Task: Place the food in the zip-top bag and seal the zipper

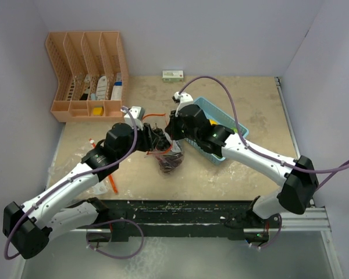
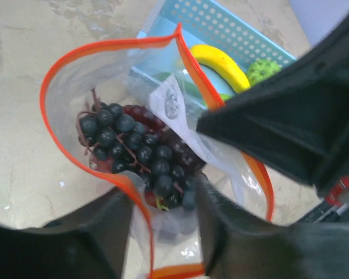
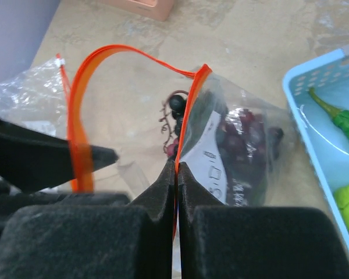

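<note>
A clear zip-top bag with an orange rim (image 2: 49,116) gapes between my grippers, its mouth spread wide. Dark grapes (image 2: 125,136) on stems lie inside, some pressed toward a white label (image 3: 208,157). My right gripper is shut on the thin orange edge at one side of the mouth. Opposite it, my left gripper (image 1: 149,139) stands part open, its fingers (image 3: 99,157) on either side of the rim. In the left wrist view the orange edge runs down between those blurred fingers. The bag's lower part (image 1: 170,161) hangs below the right gripper.
Behind the right arm, a blue basket (image 1: 208,106) holds a banana (image 2: 224,65), a green pepper (image 3: 346,119) and another green item (image 2: 262,71). A peach divided rack (image 1: 75,110) stands at the back left. Another clear bag with an orange strip (image 1: 112,182) lies left. The front right of the table is clear.
</note>
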